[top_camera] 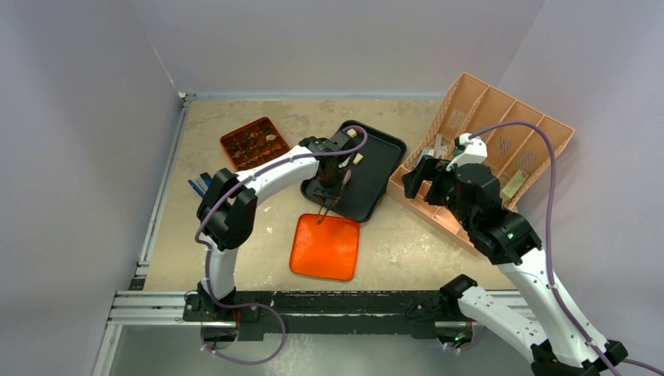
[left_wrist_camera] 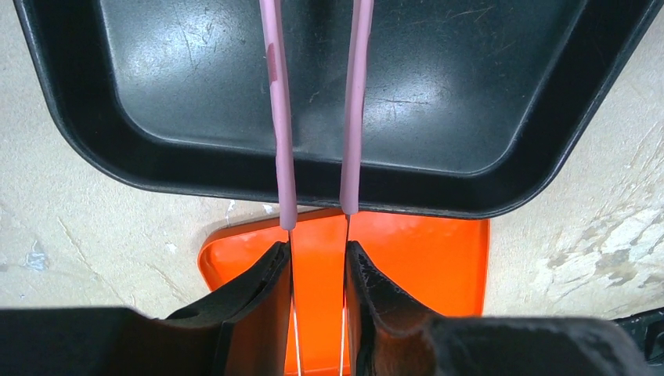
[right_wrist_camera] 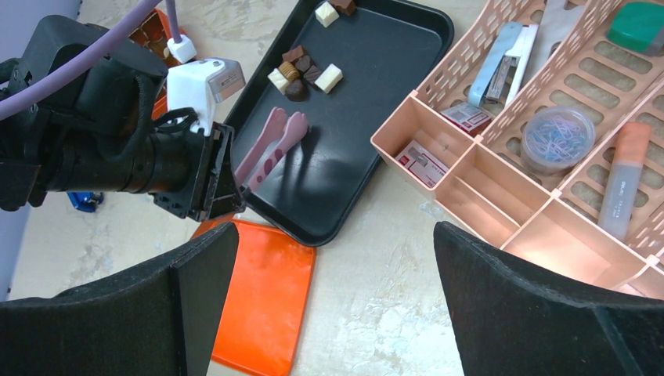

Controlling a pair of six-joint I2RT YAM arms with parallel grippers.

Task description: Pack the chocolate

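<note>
My left gripper is shut on pink-tipped tongs (left_wrist_camera: 278,94), which reach over the black tray (left_wrist_camera: 470,94); the orange tray (left_wrist_camera: 415,258) lies below it. In the right wrist view, chocolates and white pieces (right_wrist_camera: 329,77) sit in the black tray beyond the tong tips. In the top view, a brown sectioned box (top_camera: 254,142) with pieces in it lies back left. My right gripper (top_camera: 419,176) stands open above the pink organizer; its wide-apart fingers (right_wrist_camera: 540,313) show in the right wrist view.
The pink organizer (top_camera: 493,106) fills the right, holding a stapler, a tub of clips and other stationery. Several blue items (top_camera: 197,186) lie at the left. The table's front left is clear.
</note>
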